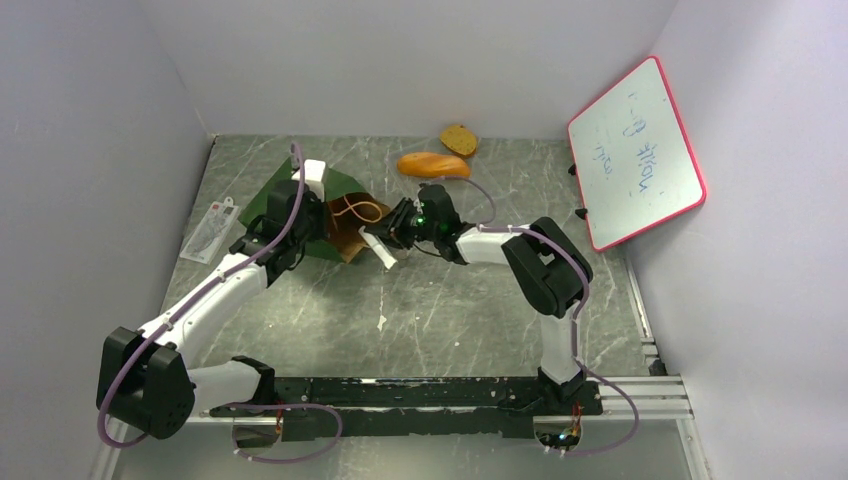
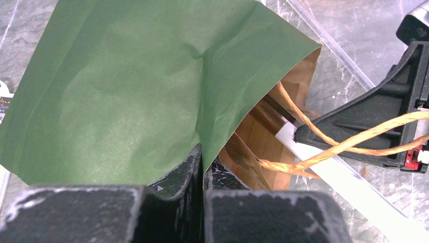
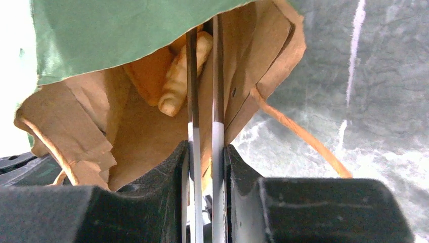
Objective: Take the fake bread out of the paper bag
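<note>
The paper bag (image 2: 126, 101), green outside and brown inside, lies on its side with its mouth facing right. My left gripper is shut on the paper at the edge of its mouth. Through the opening, the right wrist view shows a pale, elongated fake bread (image 3: 174, 91) and a browner piece (image 3: 146, 76) deep inside. The long thin arms of the tongs in my right gripper reach into the bag, slightly apart, their far ends over the pale bread. Whether they touch it cannot be told. A long loaf (image 1: 432, 165) and a round bread (image 1: 459, 140) lie outside the bag.
Twisted paper handles (image 2: 354, 144) loop across the bag's mouth, close to the right gripper. A clear package (image 1: 209, 232) lies left of the bag. On the right leans a red-framed whiteboard (image 1: 640, 150). The front middle of the table (image 1: 430, 320) is bare.
</note>
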